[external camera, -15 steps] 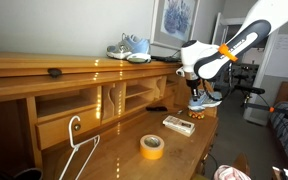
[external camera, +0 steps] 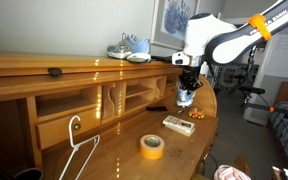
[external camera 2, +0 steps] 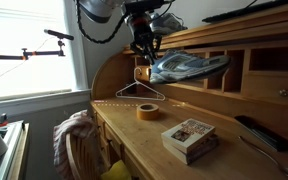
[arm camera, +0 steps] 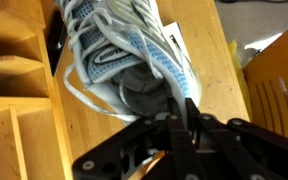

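Note:
A light blue and grey sneaker (external camera 2: 189, 67) hangs in the air above the desk, with my gripper (external camera: 187, 80) shut on it. In the wrist view, the sneaker (arm camera: 134, 60) fills the upper middle, its laces and mesh close to the camera. The fingertips are largely lost against the shoe, so the exact part gripped is hard to make out. Another sneaker rests on top of the desk's upper shelf.
On the wooden desktop (external camera: 119, 160) are a roll of orange tape (external camera 2: 147, 112), a white box-like item (external camera 2: 189, 140) and a black object (external camera 2: 262, 131). A white hanger (external camera: 76, 150) stands near the cubbies. A wooden chair (external camera 2: 82, 145) is beside the desk.
In exterior view 1, my gripper has risen and shifted left with the sneaker over the last second. The desktop items look unmoved.

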